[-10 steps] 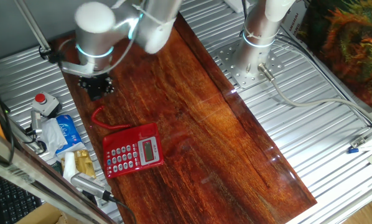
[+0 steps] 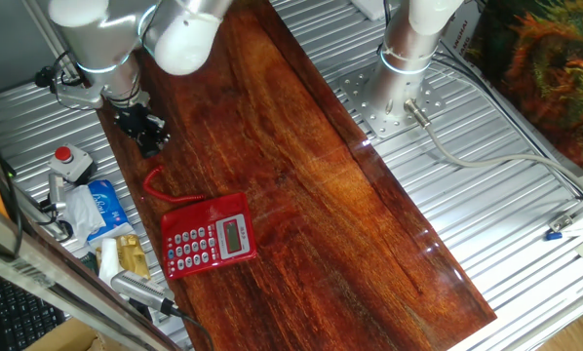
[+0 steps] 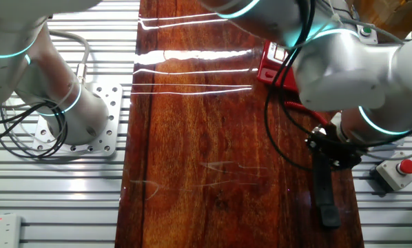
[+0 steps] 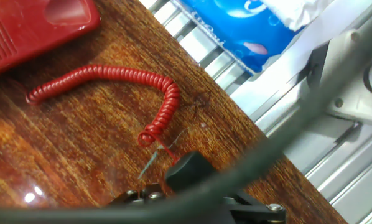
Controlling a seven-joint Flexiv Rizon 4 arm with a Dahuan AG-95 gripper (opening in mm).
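Observation:
A red desk telephone [image 2: 209, 234] with a keypad and small display lies on the wooden table, its cradle bare. Its coiled red cord [image 4: 124, 73] runs to the end of a long black handset [image 4: 189, 169]. In exterior view 2 the handset [image 3: 324, 196] extends out past my gripper [image 3: 333, 146]. From above, my gripper [image 2: 143, 130] is low near the table's left edge, just beyond the cord. Black gripper parts flank the handset's cord end in the wrist view, where a blurred cable crosses in front. Whether the fingers are closed on the handset cannot be made out.
Off the table's left side sit a red-buttoned box [image 2: 70, 163] and a blue tissue pack [image 2: 101, 210]. My arm's base [image 2: 394, 97] stands on the slatted metal surface at right. The wooden table's [image 2: 321, 214] middle and right are clear.
My arm's upper links have swung left and the wrist has tilted, while the gripper's tip has stayed in nearly the same place. Telephone and cord have not visibly moved.

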